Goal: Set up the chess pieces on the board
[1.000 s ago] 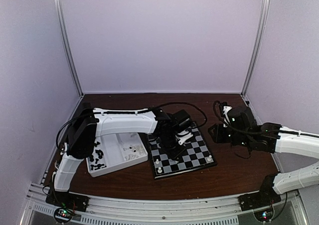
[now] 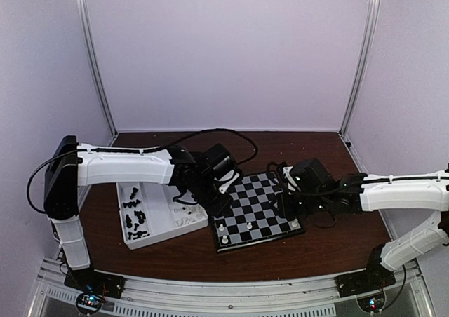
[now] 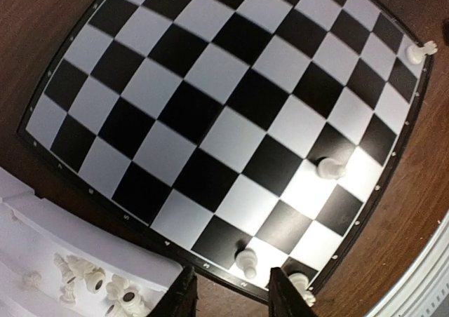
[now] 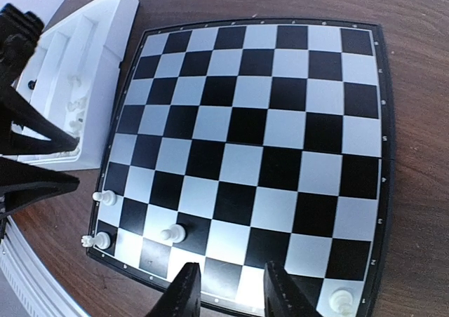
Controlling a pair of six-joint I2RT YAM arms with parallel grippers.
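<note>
The checkered chessboard [image 2: 247,208] lies flat, with several white pieces standing near its front side. In the left wrist view one white piece [image 3: 331,168] stands alone inward from the edge. Another white piece [image 3: 247,262] and a corner piece [image 3: 300,287] are close to the fingertips of my left gripper, which is parted and empty above the board's left front. A further white piece [image 4: 342,302] occupies the right front corner. My right gripper hovers over the board's right part, its fingers apart with nothing between them.
Left of the board sits a white tray [image 2: 158,238]. Black pieces [image 2: 133,219] lie in its left section and loose white pieces [image 2: 186,215] in its right one. Both arms are close together over the board; bare table [image 2: 280,261] lies in front.
My left gripper has moved left, off the lone inner piece, which now shows standing clear. My right gripper has come left from beside the board to over its right part.
</note>
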